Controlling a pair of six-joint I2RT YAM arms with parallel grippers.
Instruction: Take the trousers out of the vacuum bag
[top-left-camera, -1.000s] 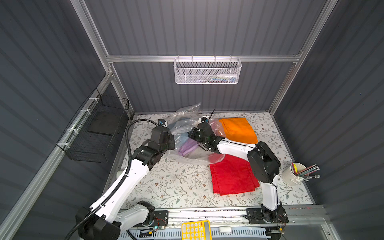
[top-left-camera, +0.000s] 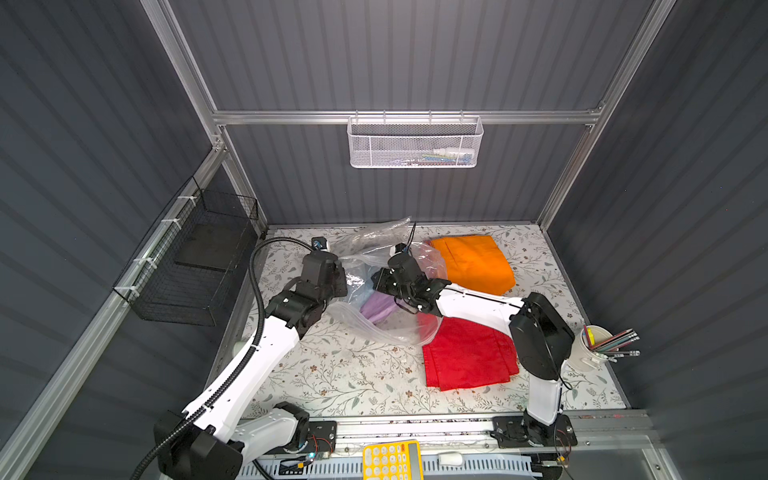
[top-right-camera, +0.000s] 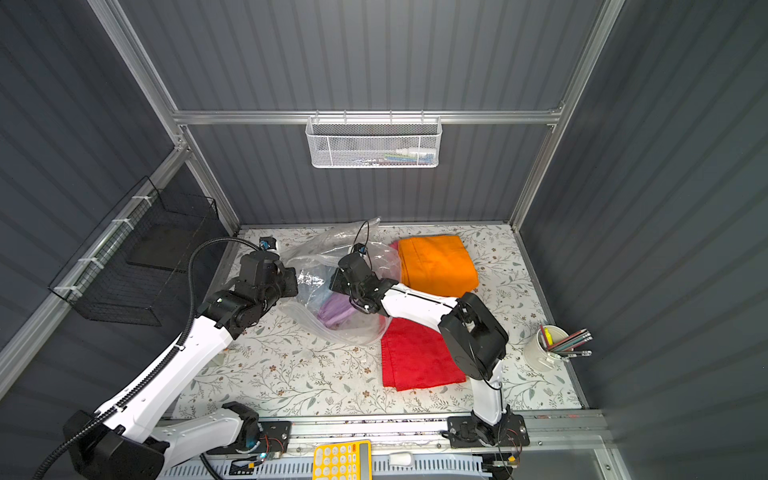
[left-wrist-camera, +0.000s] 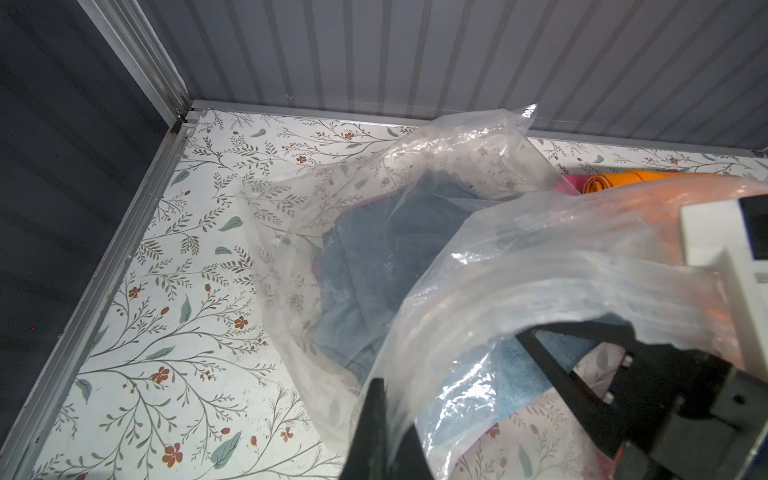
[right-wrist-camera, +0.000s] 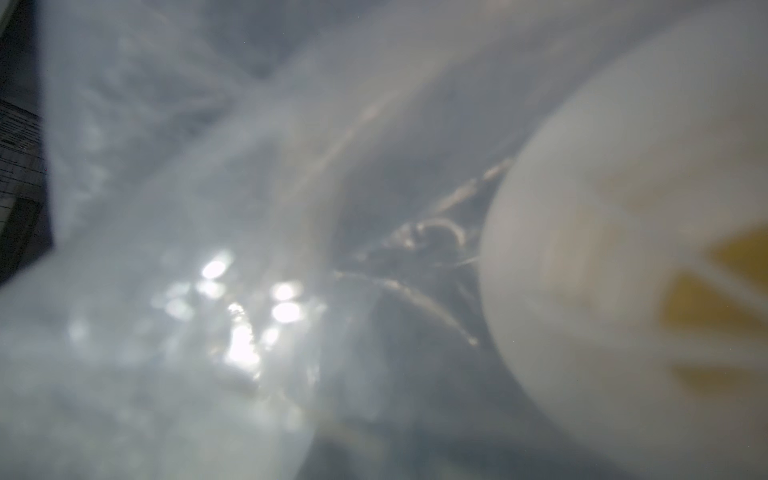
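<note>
A clear crumpled vacuum bag lies mid-table, with folded light blue denim and purple cloth showing through it. At the bag's left, my left gripper is shut, a lifted edge of plastic running over its fingertips. My right gripper is at the bag's middle, over the blue and purple cloths; its black fingers reach under a raised fold of plastic in the left wrist view. Plastic blurs the right wrist view.
Orange cloth lies at back right, red cloth at front right. A pen cup stands at the right edge; a black wire basket hangs on the left wall. The front left table is clear.
My right gripper has moved slightly toward the front and left, and the bag's near edge has shifted toward the front. The left arm is nearly still.
</note>
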